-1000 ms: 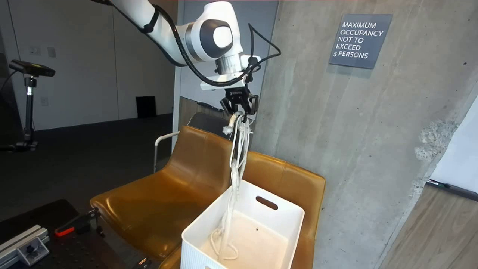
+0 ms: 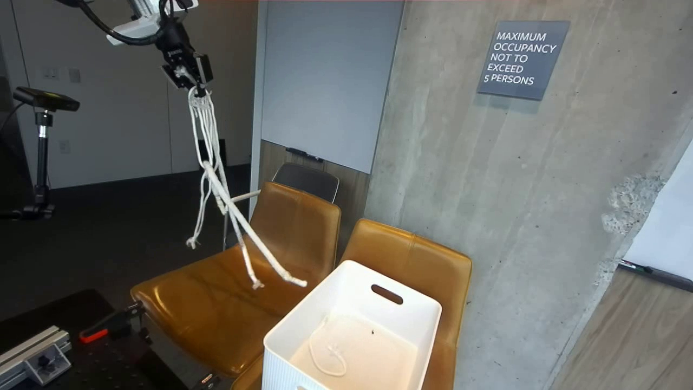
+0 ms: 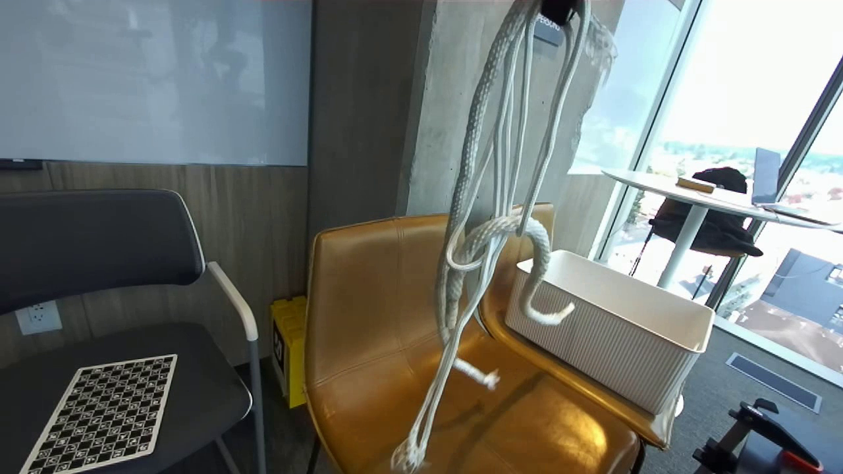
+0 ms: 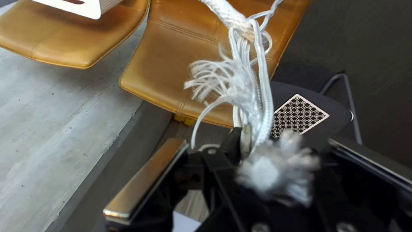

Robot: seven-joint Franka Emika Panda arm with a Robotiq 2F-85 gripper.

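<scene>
A tangled bundle of white ropes (image 2: 211, 143) hangs from my gripper (image 2: 200, 91), which is shut on it high above the left brown chair. In the second exterior view the ropes (image 3: 506, 189) dangle with a loop and loose ends, and the gripper is mostly cut off at the top edge. Frayed rope ends (image 4: 231, 83) stick out by the fingers in the wrist view, one of them blurred over the gripper's black body. A white bin (image 2: 364, 286) stands to the right of the hanging ropes; a thin piece of rope (image 2: 332, 364) lies on its floor.
Two brown leather chairs stand side by side; the left chair (image 2: 227, 299) has a bare seat, and the bin sits on the right one. A dark chair (image 3: 95, 261) carries a checkered board (image 3: 110, 411). A black clamp (image 2: 110, 325) is at lower left.
The gripper has moved left and up in exterior view 1, taking the rope bundle out from over the bin. The ropes now swing at a slant; a thin piece stays inside the bin.
</scene>
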